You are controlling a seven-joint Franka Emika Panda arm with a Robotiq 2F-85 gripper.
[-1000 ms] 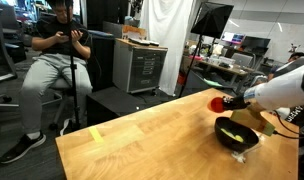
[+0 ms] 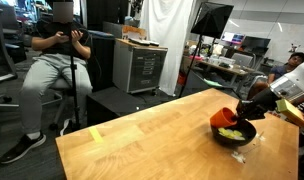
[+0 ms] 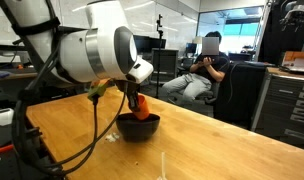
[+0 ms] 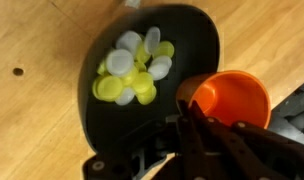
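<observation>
An orange cup (image 4: 235,98) is held by my gripper, which is shut on the cup's wall. In the wrist view the cup overlaps the right side of a black bowl (image 4: 197,32). Several yellow and white round pieces (image 4: 132,68) lie inside that bowl. Exterior view 1 has the cup (image 2: 223,117) tilted over the bowl (image 2: 248,135), low and close to its rim; whether they touch I cannot tell. In exterior view 2 the cup (image 3: 142,107) rises out of the bowl's outline (image 3: 138,129), with the arm beside it.
Much of the wooden table (image 2: 142,145) is bare to the left of the bowl. Small pale scraps (image 3: 112,136) lie near the bowl, and a thin white item (image 3: 162,165) is at the front. A seated person (image 2: 60,70) is beyond the table.
The cup has come down toward the bowl and turned back toward upright. Earlier it was higher, above the bowl's far rim. The arm has lowered with it, while the bowl stays about where it was.
</observation>
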